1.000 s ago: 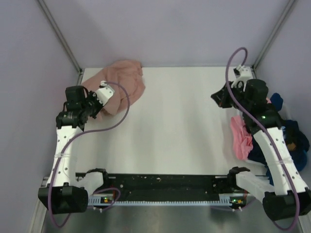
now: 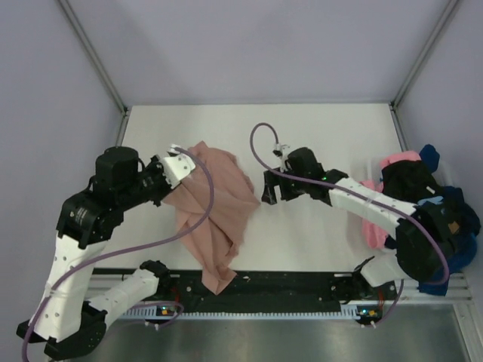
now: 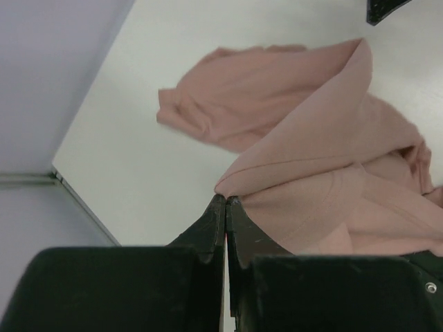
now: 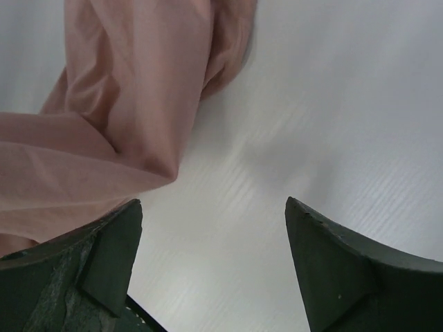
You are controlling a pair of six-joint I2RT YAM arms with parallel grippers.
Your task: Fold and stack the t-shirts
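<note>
A pink t-shirt (image 2: 219,200) lies crumpled on the left half of the white table, its lower end hanging past the front edge. In the left wrist view, my left gripper is shut on a raised fold of this shirt (image 3: 304,145), the cloth meeting the fingertips. My right gripper (image 2: 270,188) stands open just right of the shirt. In the right wrist view nothing lies between its wide-apart fingers (image 4: 111,249); the shirt (image 4: 163,104) is beyond them, to the upper left.
A bin (image 2: 370,162) at the far right holds pink, black and dark blue cloth. Bare table (image 2: 332,128) stretches across the back and right. Walls close in the left, right and back, and a dark strip (image 2: 302,290) runs along the front.
The shirt has been lifted and drawn from the back left toward the front and middle with my left gripper. My right gripper has come left from the bin side toward the shirt and opened.
</note>
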